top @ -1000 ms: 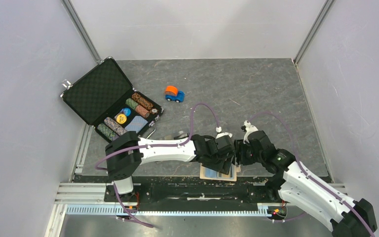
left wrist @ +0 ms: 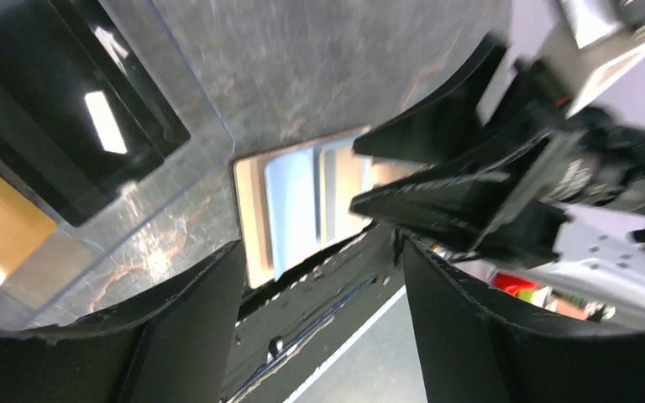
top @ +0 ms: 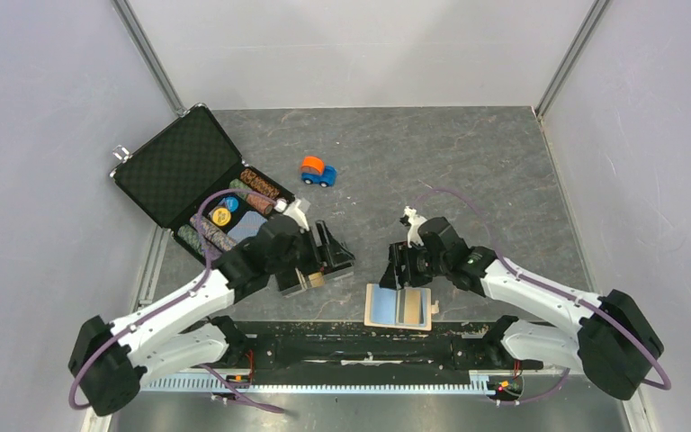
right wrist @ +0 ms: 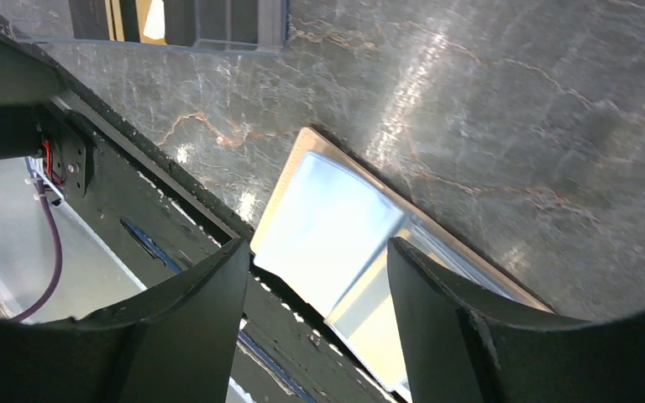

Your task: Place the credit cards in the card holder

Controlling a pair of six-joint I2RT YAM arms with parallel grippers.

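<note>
At the table's front edge a flat tan card holder [top: 367, 319] lies with a blue card [top: 383, 306] and a beige card [top: 412, 308] on it. To its left is a clear tray [top: 351, 270] with a black card [left wrist: 63, 105] and a gold card [left wrist: 0, 217] in it. My left gripper [top: 335, 247] stands open over the tray's right end, nothing between its fingers. Above the holder's back edge hangs my right gripper, its fingers apart and empty; they cover part of the holder in the left wrist view.
An open black case [top: 180, 166] with rolled chips stands at the back left. A toy truck [top: 319, 173] in blue and orange sits behind the arms. The table's back right is bare.
My left gripper has swung left and back, from over the holder to above the clear tray, uncovering the holder. My right gripper has come left, over the holder's back edge.
</note>
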